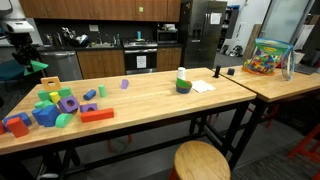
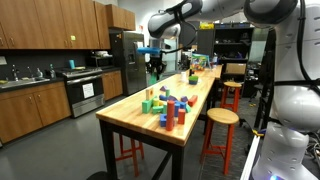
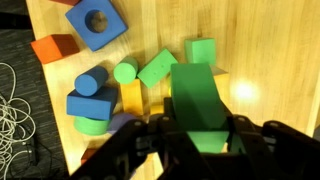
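My gripper is shut on a long green block [image 3: 196, 96], which points up toward the camera in the wrist view. In exterior view 1 the held block [image 1: 38, 66] hangs above the left end of the wooden table. Beneath and beside it lie many coloured blocks: a blue square block with a hole [image 3: 96, 22], an orange block [image 3: 54, 47], a blue cylinder [image 3: 91, 80], a small green cylinder [image 3: 126, 69] and a green cube [image 3: 200, 51]. The fingertips are partly hidden by the held block.
A red bar [image 1: 97, 115] lies along the table's front edge, with a purple ring [image 1: 69, 104] nearby. Farther right stand a green bowl [image 1: 183, 87] and a white sheet [image 1: 203, 86]. Bare wood [image 1: 145, 104] lies between. A stool [image 1: 201, 161] stands in front.
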